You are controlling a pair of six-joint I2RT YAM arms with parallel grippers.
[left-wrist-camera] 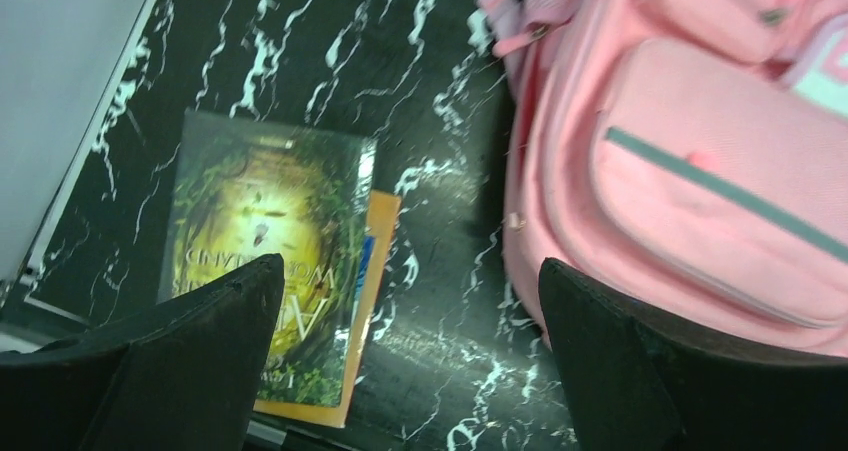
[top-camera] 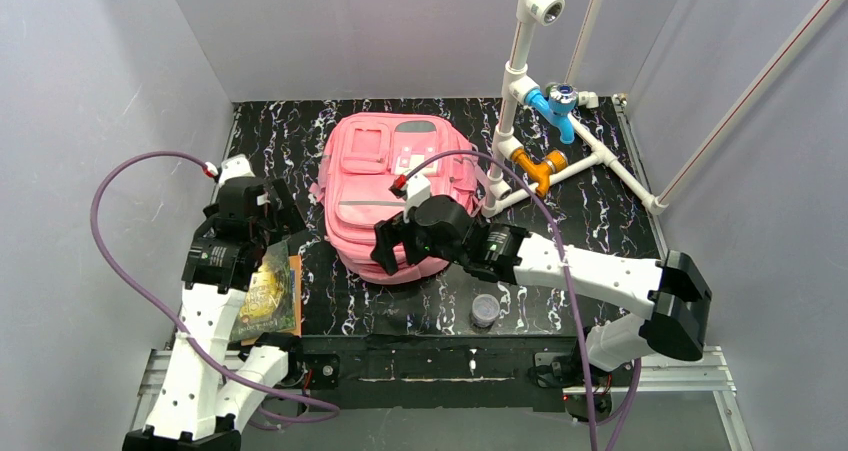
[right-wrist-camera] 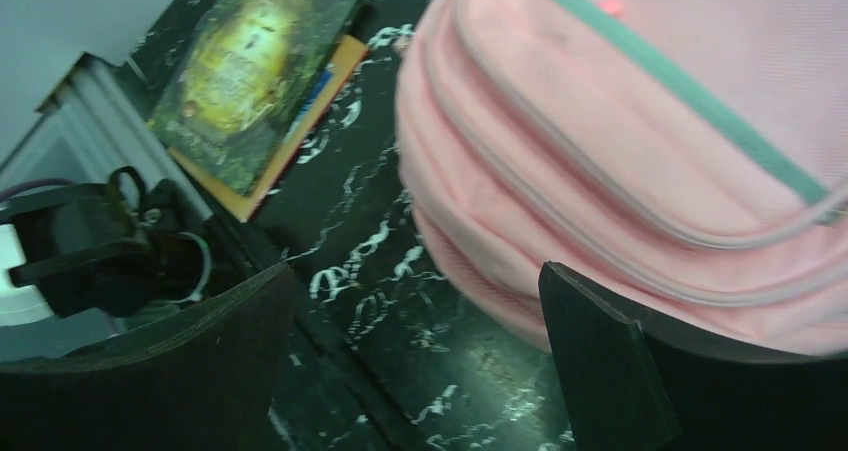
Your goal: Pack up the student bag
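A pink backpack [top-camera: 355, 191] lies flat in the middle of the black marble table. Beside it at the front left, a green-covered book [left-wrist-camera: 262, 211] rests on an orange-brown item [left-wrist-camera: 372, 271], probably board or paper. My left gripper hangs open above the gap between book and backpack, nothing between its fingers. My right gripper is open over the front of the backpack, its fingers empty; in the top view it points left. A small clear round container [top-camera: 485, 309] stands at the front right of the backpack.
A white pipe frame with a blue valve [top-camera: 560, 111] and an orange fitting [top-camera: 540, 169] stands at the right, close to the backpack. Grey walls enclose the table. Bare tabletop shows behind the book and at the front right.
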